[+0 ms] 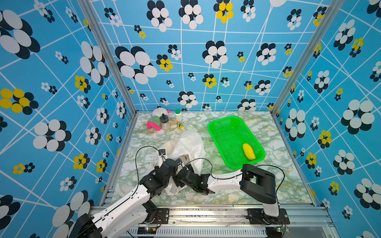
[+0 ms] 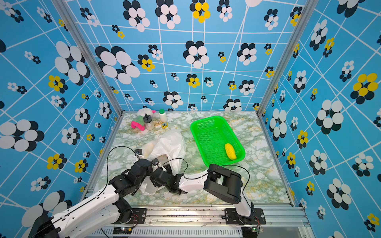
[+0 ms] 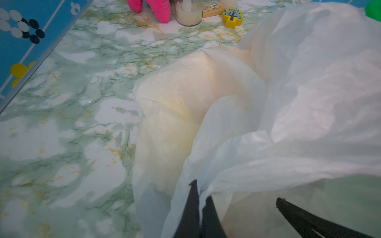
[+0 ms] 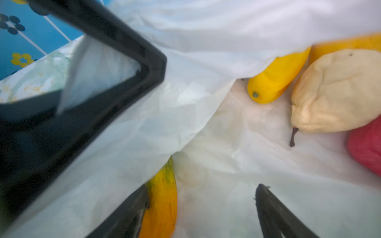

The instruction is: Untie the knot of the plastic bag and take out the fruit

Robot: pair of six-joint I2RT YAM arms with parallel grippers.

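The white plastic bag (image 1: 186,138) sits mid-left on the marble table. My left gripper is shut on a fold of it, lifting its side. My right gripper reaches into the bag, fingers apart, a yellow-green fruit (image 4: 160,198) at its left finger. Also inside are a yellow fruit (image 4: 273,79), a beige pear (image 4: 333,93) and a red fruit (image 4: 365,146). A yellow fruit (image 1: 248,151) lies in the green basket (image 1: 216,132).
A pink toy (image 1: 152,126), a dark-lidded jar (image 1: 164,123), a green-capped bottle (image 1: 178,116) and small items stand at the back left. The table's right side holds the basket, with a narrow clear margin beyond it.
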